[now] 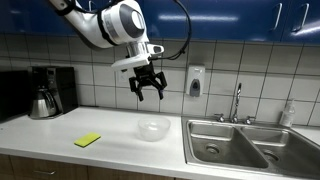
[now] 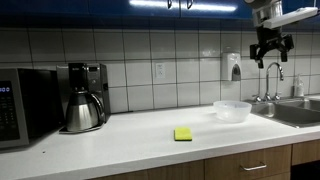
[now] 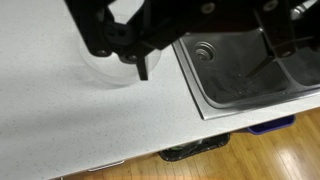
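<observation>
Above the counter, my gripper [image 1: 150, 97] hangs open with its fingers pointing down and nothing between them. A clear, whitish bowl [image 1: 154, 128] rests on the counter below it, with a gap between them. In the wrist view the bowl [image 3: 110, 68] is partly hidden behind the gripper's dark linkage, and the spread fingers [image 3: 142, 70] reach across the upper part. A flat yellow block, perhaps a sponge [image 1: 87, 140], lies near the counter's front edge, left of the bowl; exterior view 2 also shows this yellow block [image 2: 182, 134].
A double steel sink [image 1: 230, 146] with a faucet [image 1: 237, 104] is right of the bowl. A coffee maker [image 2: 86, 98] and a microwave [image 2: 26, 105] stand at the left end. The white counter [image 2: 130, 142] is clear between them and the yellow block. Blue cabinets [image 1: 245, 20] hang overhead.
</observation>
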